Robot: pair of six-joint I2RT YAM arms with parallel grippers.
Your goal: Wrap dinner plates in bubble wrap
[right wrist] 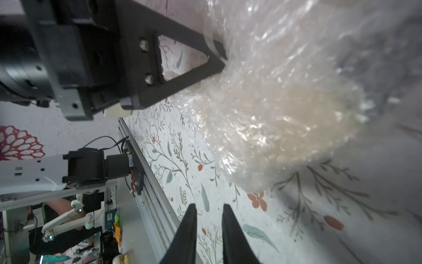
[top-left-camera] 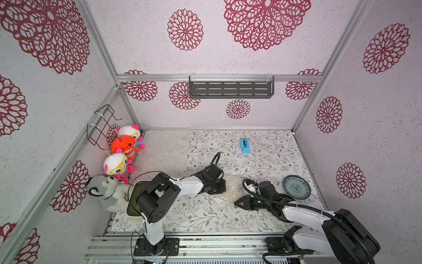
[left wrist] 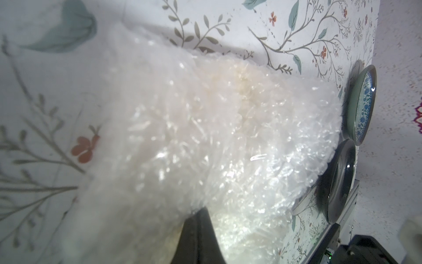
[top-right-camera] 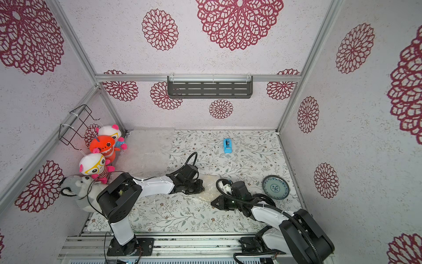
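A bundle of clear bubble wrap [top-left-camera: 233, 187] lies at the middle front of the table. Pale beige tints show through its layers in the left wrist view; what is inside cannot be made out. My left gripper is shut, its tips against the wrap, and I cannot see whether they pinch a fold. Beside the bundle's near right side is my right gripper, its fingers part open with only bare cloth showing between them. A blue-patterned plate [top-left-camera: 296, 187] rests at the right, and a dark plate [left wrist: 342, 180] sits close to it.
A flat sheet of bubble wrap [top-left-camera: 164, 149] covers the back left. A blue tape dispenser [top-left-camera: 244, 145] stands at the back. Plush toys [top-left-camera: 117, 163] and a bin [top-left-camera: 132, 206] line the left side. Table between dispenser and right wall is clear.
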